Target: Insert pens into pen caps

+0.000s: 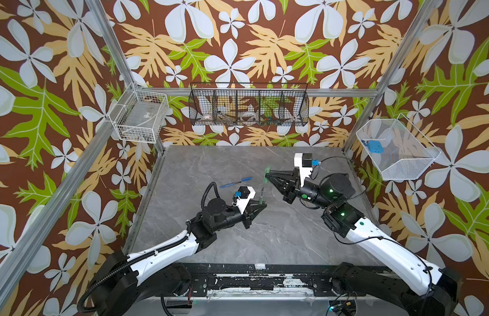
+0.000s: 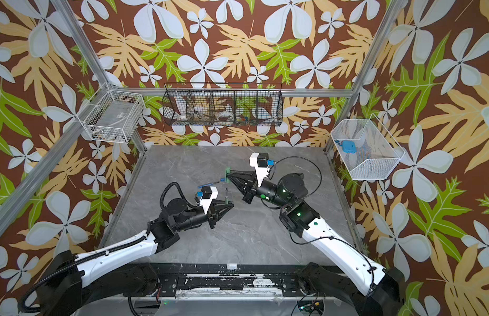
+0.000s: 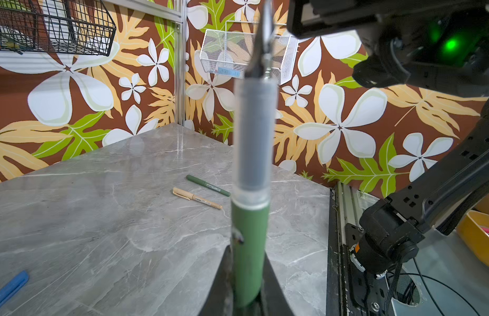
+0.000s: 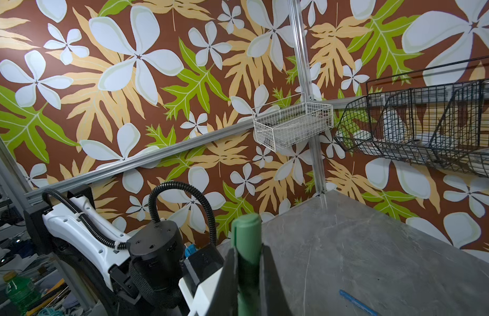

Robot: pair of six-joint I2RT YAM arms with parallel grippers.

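An upright green pen (image 3: 249, 247) with a pale clear barrel and a bare tip is in my left gripper (image 1: 260, 204), which is shut on it. Above and slightly to one side, my right gripper (image 1: 267, 176) is shut on an upright green cap (image 4: 246, 231). The cap appears apart from the pen tip. On the table lie a blue pen (image 1: 235, 182), a dark green pen (image 3: 206, 184) and a beige pen (image 3: 197, 200); the latter two are hidden in the top views.
The grey table (image 1: 181, 221) is mostly clear. A white basket (image 1: 140, 117), a black wire basket (image 1: 248, 108) and a white mesh basket (image 1: 397, 153) hang on the walls above it.
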